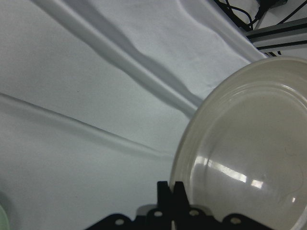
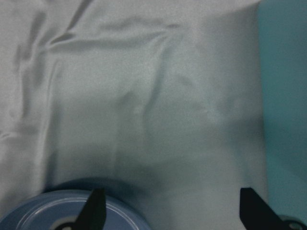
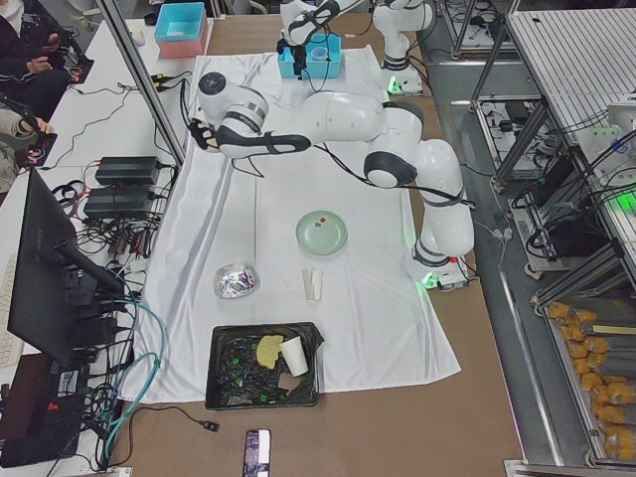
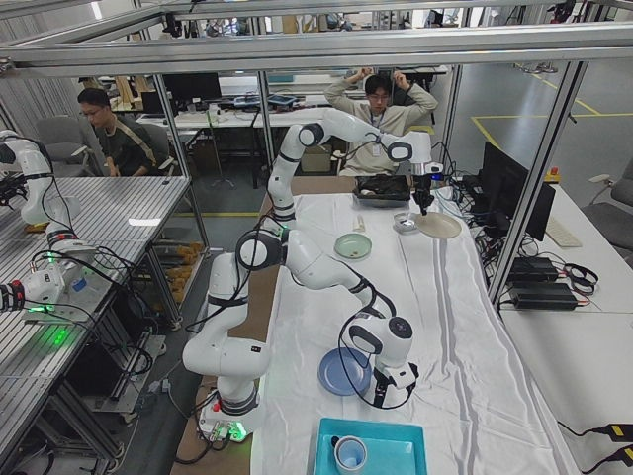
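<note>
In the left wrist view a beige plate (image 1: pixel 244 143) fills the right side, with my left gripper shut on its rim. In the camera right view this plate (image 4: pixel 443 228) is at the far right of the white cloth. My right gripper is open with nothing between its fingers, over cloth between a blue plate (image 2: pixel 72 215) and a turquoise bin wall (image 2: pixel 285 105).
A green plate (image 3: pixel 321 232), a foil-covered bowl (image 3: pixel 235 280) and a pale slim item (image 3: pixel 312 284) lie on the cloth. A black tray (image 3: pixel 229 388) holds several items. A cup (image 4: pixel 350 455) stands in the turquoise bin.
</note>
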